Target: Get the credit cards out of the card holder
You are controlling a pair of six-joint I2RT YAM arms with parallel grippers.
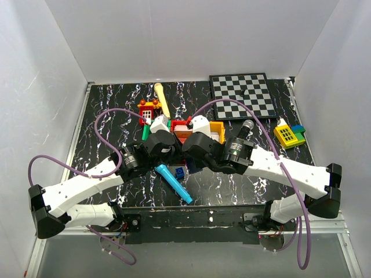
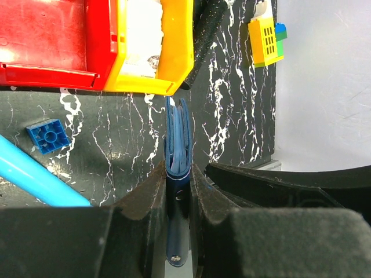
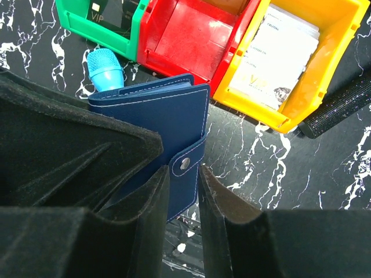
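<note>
A dark blue card holder [image 3: 145, 121] with white stitching, a snap tab and dark layers at its top edge is held upright. In the left wrist view my left gripper is shut on the card holder [image 2: 177, 136], seen edge-on. In the right wrist view my right gripper's fingertips [image 3: 205, 180] are at the holder's lower part by the snap; whether they grip it is unclear. A black finger of the left gripper lies across the holder's left side. The top view has both grippers [image 1: 182, 150] meeting over the bins, mostly hidden.
Red bin [image 3: 188, 43], yellow bin [image 3: 310, 69] with white cards and green bin [image 3: 133, 46] stand behind. A blue microphone [image 2: 37, 179], blue brick [image 2: 47, 136], black cylinder [image 3: 336, 107] and chessboard [image 1: 242, 95] surround them. The front right table is clear.
</note>
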